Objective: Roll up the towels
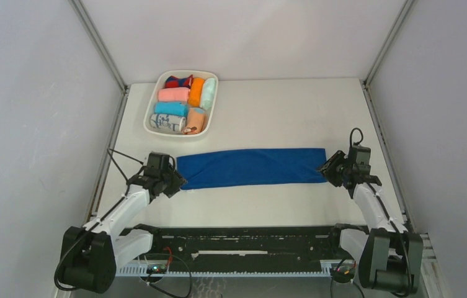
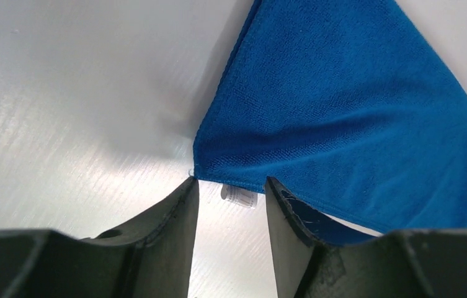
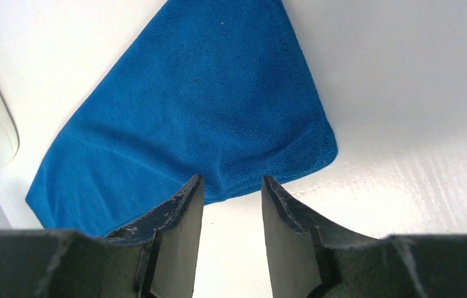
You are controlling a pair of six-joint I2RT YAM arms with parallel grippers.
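Note:
A blue towel (image 1: 249,167) lies flat as a long folded strip across the middle of the table. At its left end, my left gripper (image 1: 180,186) is over the near corner; in the left wrist view the towel's edge (image 2: 342,124) runs just beyond the parted fingertips, a small white tag (image 2: 239,195) showing between them. Over the towel's right end is my right gripper (image 1: 322,171). The right wrist view shows its fingers apart, the towel's near edge (image 3: 268,130) just past the tips, with a slight crease there. Neither gripper has cloth visibly pinched.
A white basket (image 1: 147,124) at the back left holds several rolled towels, among them an orange one (image 1: 196,92) and a pink one (image 1: 173,94). The table's back right and the strip in front of the towel are bare.

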